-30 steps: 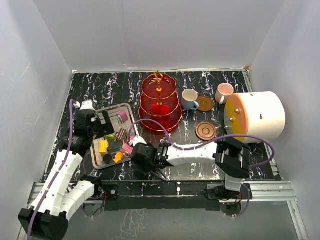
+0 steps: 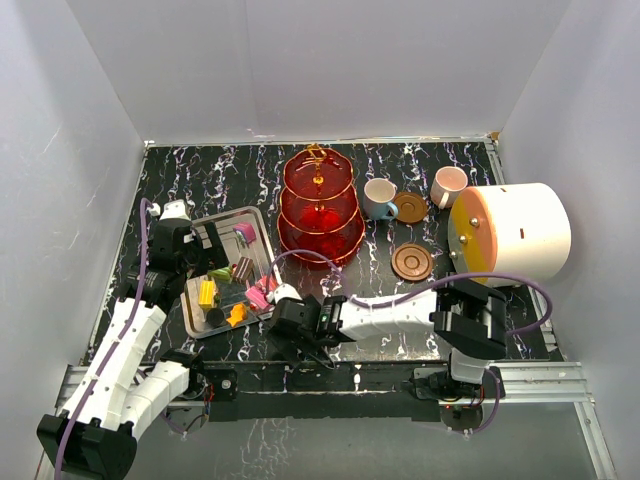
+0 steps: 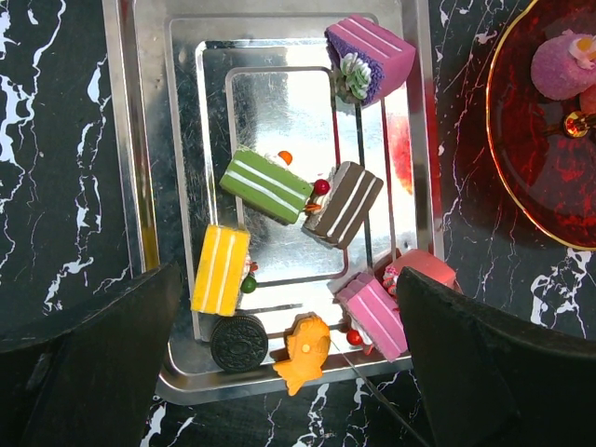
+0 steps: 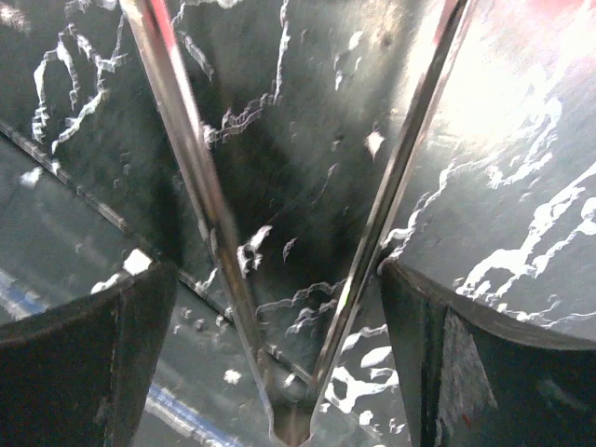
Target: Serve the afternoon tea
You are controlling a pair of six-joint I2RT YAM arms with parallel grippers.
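Toy cakes lie on the metal tray [image 2: 262, 226]: yellow [image 3: 222, 270], green [image 3: 267, 185], brown [image 3: 345, 205], purple [image 3: 384, 51] and pink [image 3: 375, 315] pieces, plus a dark round cookie [image 3: 239, 343] and an orange fish [image 3: 306, 352]. My left gripper is open above them, nothing held. In the right wrist view, V-shaped metal tongs [image 4: 209, 200] stretch between the fingers of my right gripper, which stand wide open. Whether they touch the tongs I cannot tell. The red three-tier stand [image 2: 318, 180] is upright beside the tray, a purple cake [image 3: 562, 67] on it.
A blue-and-white mug [image 2: 379, 198], a pink mug [image 2: 448, 186] and two brown coasters [image 2: 411, 262] are right of the stand. A large cream-and-orange cylinder [image 2: 520, 230] fills the right side. Clear tabletop lies in front of the stand.
My right gripper has shifted slightly toward the front edge and away from the tray; its elbow is a little further right. The left arm and the cakes have not moved.
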